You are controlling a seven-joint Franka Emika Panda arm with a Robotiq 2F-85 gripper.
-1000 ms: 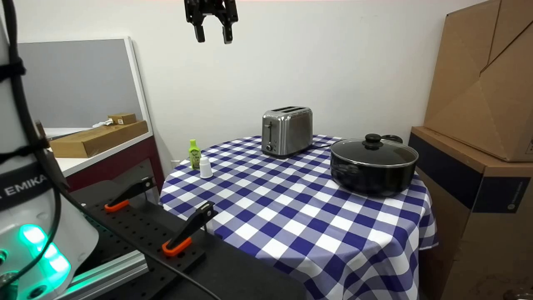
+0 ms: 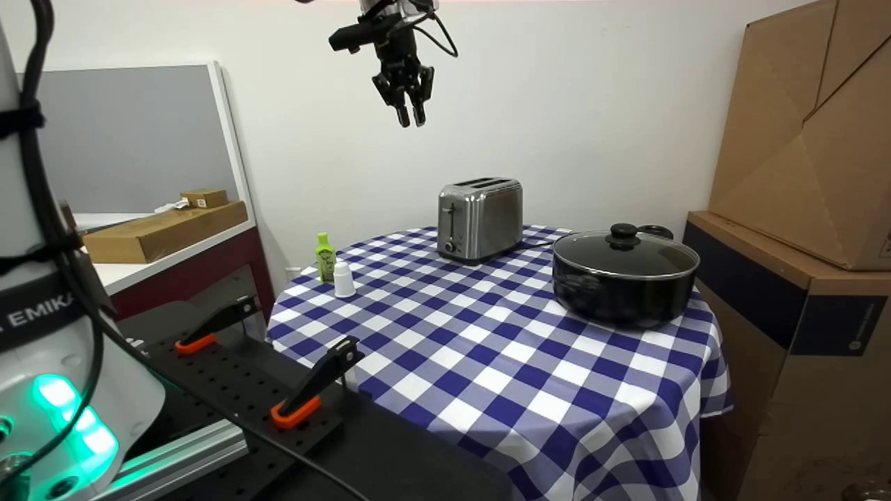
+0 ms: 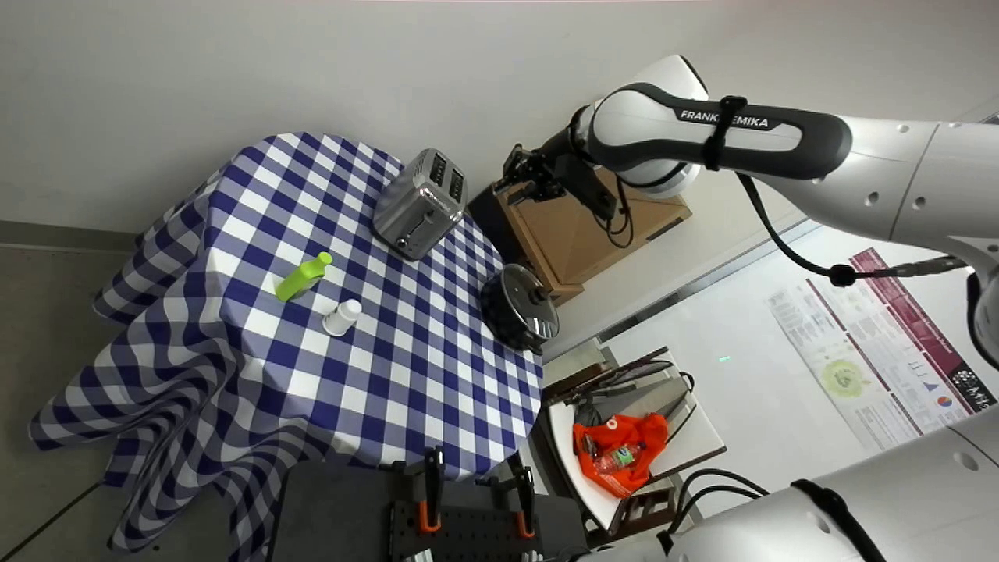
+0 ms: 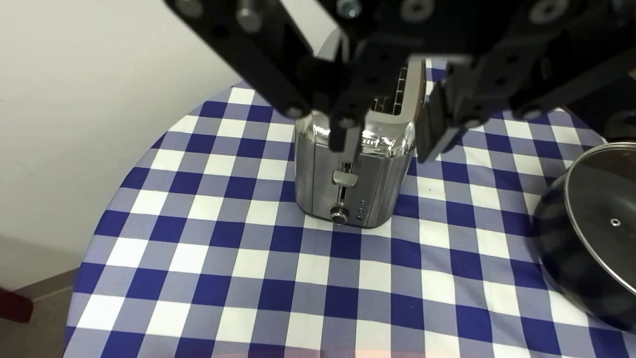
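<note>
My gripper [image 2: 411, 118] hangs high above the table near the back wall, fingers pointing down and parted by a narrow gap with nothing between them. In the wrist view the gripper appears in front of a silver toaster [image 4: 357, 161], covering part of its top. Exterior view 1 shows the toaster [image 2: 480, 218] upright at the back of the table, well below the fingers. A black pot [image 2: 624, 280] with a glass lid stands at the right. Toward the left are a green bottle [image 2: 326, 257] and a white bottle [image 2: 344, 280], both upright.
A blue-and-white checked cloth [image 2: 468, 334] covers the table, its centre clear. Cardboard boxes [image 2: 802, 142] rise beyond the right edge. Black clamps [image 2: 321, 380] with orange parts sit on the dark mount at the near edge.
My gripper has come down and to the right in exterior view 1, and its fingers have drawn much closer together. The toaster, pot and bottles stand where they were.
</note>
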